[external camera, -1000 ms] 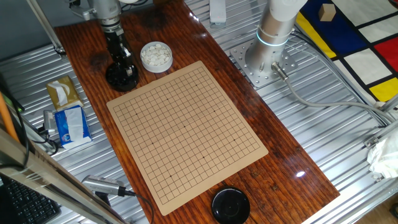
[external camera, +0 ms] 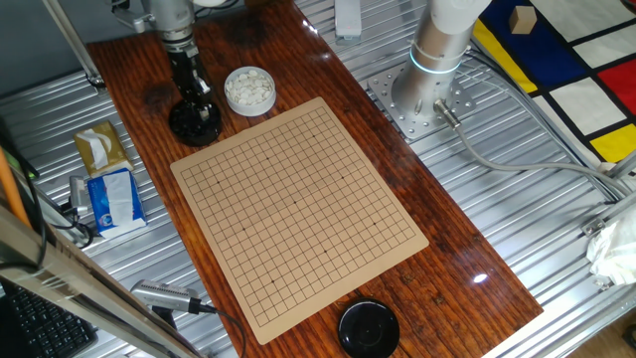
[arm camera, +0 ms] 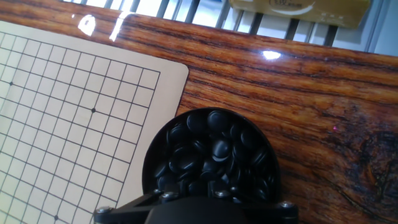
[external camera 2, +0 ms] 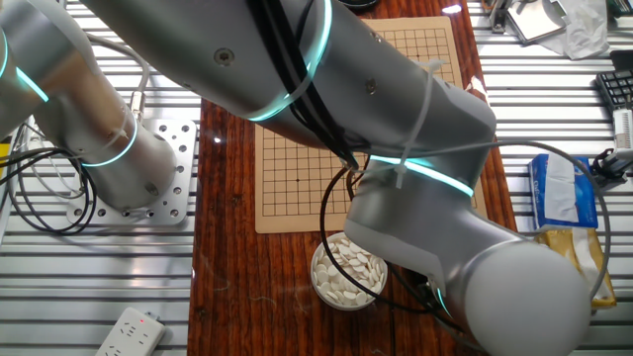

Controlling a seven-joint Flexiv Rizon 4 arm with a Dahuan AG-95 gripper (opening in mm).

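Note:
A black bowl [arm camera: 273, 155] full of glossy black stones [arm camera: 183, 158] stands on the wooden table, beside a corner of the tan grid board [arm camera: 50, 118]. My gripper reaches down over this bowl, its fingertips low among the stones at the near side in the wrist view. Exterior view 1 shows the gripper [external camera: 203, 111] pointing down into the same bowl [external camera: 182, 132]. Dark fingers against dark stones hide the gap, so I cannot tell whether a stone lies between them. No stones lie on the board [external camera: 298, 219].
A white bowl of white stones [external camera: 249, 91] stands close beside the black bowl. An empty-looking black dish or lid [external camera: 368, 328] lies at the board's opposite end. Gold [external camera: 102, 149] and blue [external camera: 116, 204] packets rest off the table's edge. The arm covers much of exterior view 2.

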